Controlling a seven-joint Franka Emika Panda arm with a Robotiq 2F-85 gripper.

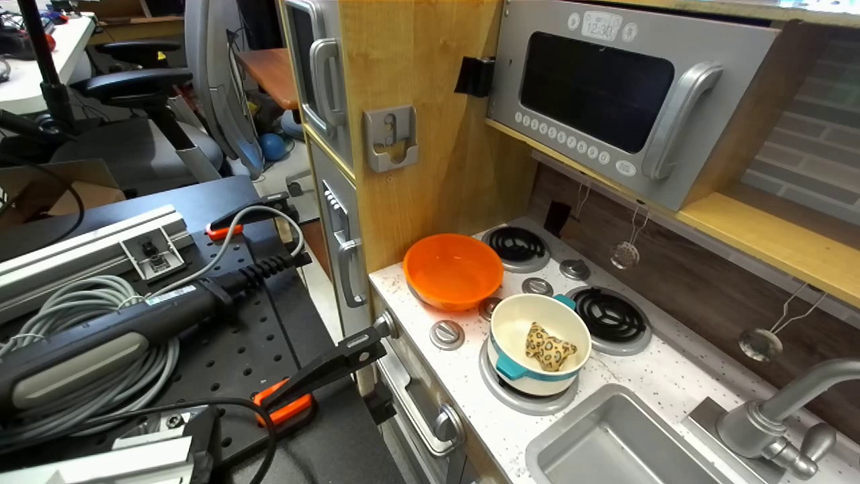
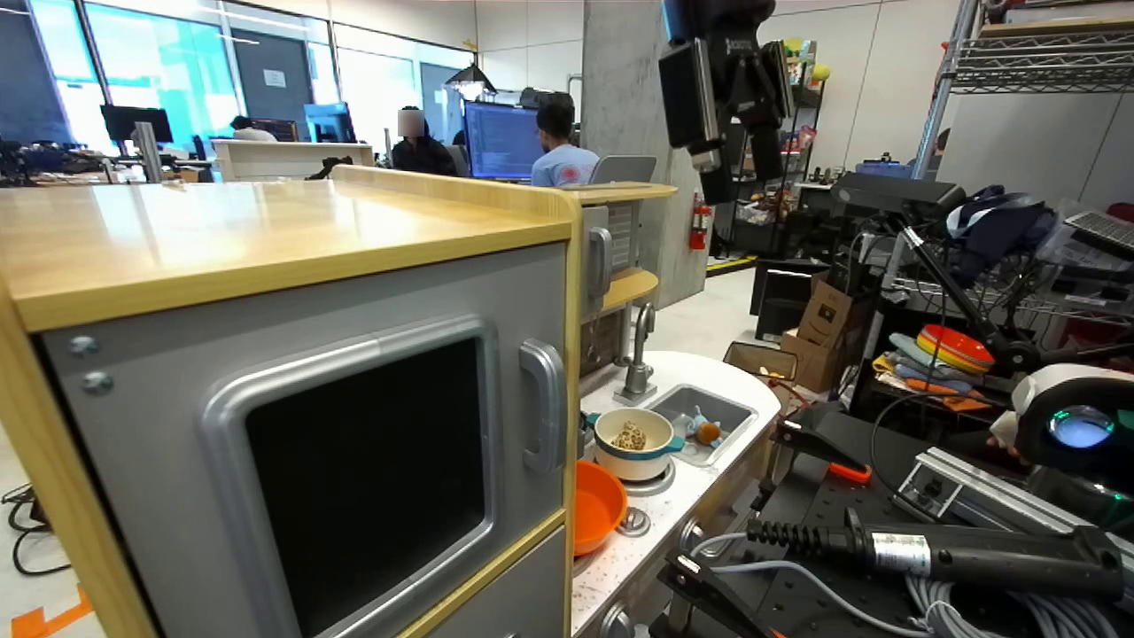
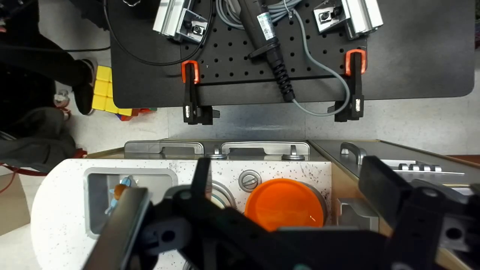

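My gripper (image 2: 743,175) hangs high above the toy kitchen in exterior view 2, clear of everything on the counter. Its fingers stand wide apart in the wrist view, open, with no object between them. An orange bowl (image 1: 453,271) sits on the counter by the wooden side panel. Beside it, a cream pot (image 1: 516,323) with teal handles rests on a front burner. Inside the pot lies a leopard-print cloth toy (image 1: 549,347). A blue and orange toy (image 2: 703,427) is in the sink (image 2: 733,410); exterior view 1 does not show that toy.
The faucet (image 1: 774,415) rises behind the sink. Over the back burners juts the microwave (image 1: 596,89), with metal utensils (image 1: 625,255) hanging below the shelf. A black table (image 3: 418,67) with clamps and cables faces the counter across a gap.
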